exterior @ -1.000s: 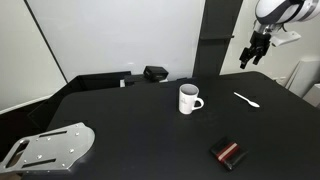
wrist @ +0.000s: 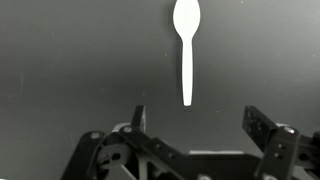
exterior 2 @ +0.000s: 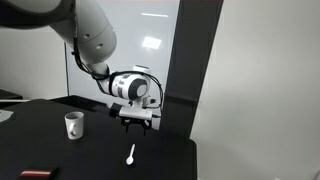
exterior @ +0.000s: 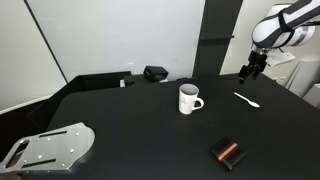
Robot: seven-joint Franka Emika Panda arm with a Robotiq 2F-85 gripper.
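Note:
A white plastic spoon lies flat on the black table. Over the table near it hovers my gripper, apart from the spoon and holding nothing. From the wrist, the spoon shows with its bowl at the top edge and its handle end toward the fingers. Wide apart at the bottom of that view stand the two fingers of my open gripper, bare table between them. The second exterior view has the gripper above and slightly behind the spoon.
A white mug stands upright mid-table. A dark block with a reddish stripe lies near the front, and a grey metal plate at the left. A small black box sits at the back. Table around the spoon is clear.
My gripper has come down a little toward the table and shifted slightly. The spoon, mug and other things have stayed where they were.

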